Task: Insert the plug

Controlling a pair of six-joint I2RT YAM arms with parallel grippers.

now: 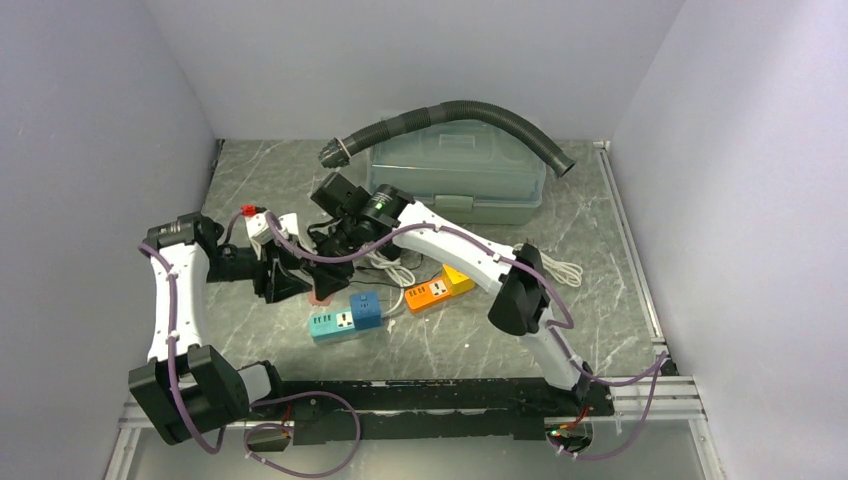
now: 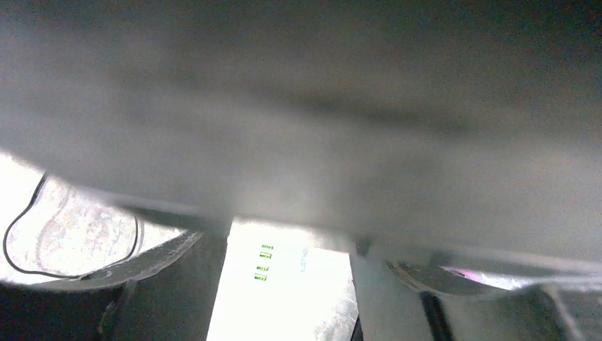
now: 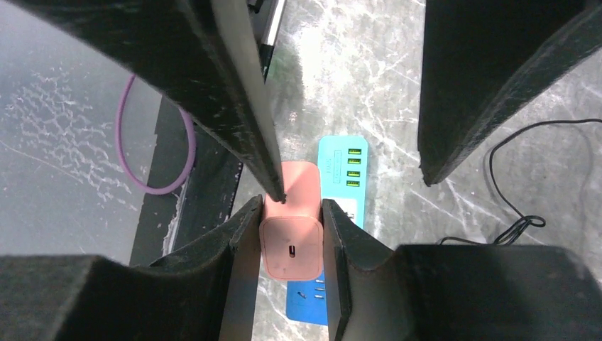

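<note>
A pink plug (image 3: 291,245) sits between the fingers of my right gripper (image 1: 322,288), which is shut on it, as the right wrist view shows. Overhead, only a small pink patch of it shows. My left gripper (image 1: 280,286) is open close beside the right one. One of its fingertips (image 3: 273,186) overlaps the plug's far end in the right wrist view; whether they touch I cannot tell. The teal power strip (image 1: 332,323), joined to a blue block (image 1: 366,310), lies below. A blurred dark shape (image 2: 298,156) covers most of the left wrist view.
An orange strip (image 1: 425,294) with a yellow block (image 1: 458,280) lies to the right, near coiled white cable (image 1: 395,270). Thin black cable (image 3: 522,226) loops on the table. A green case (image 1: 455,170) and black hose (image 1: 480,110) occupy the back. The front right is clear.
</note>
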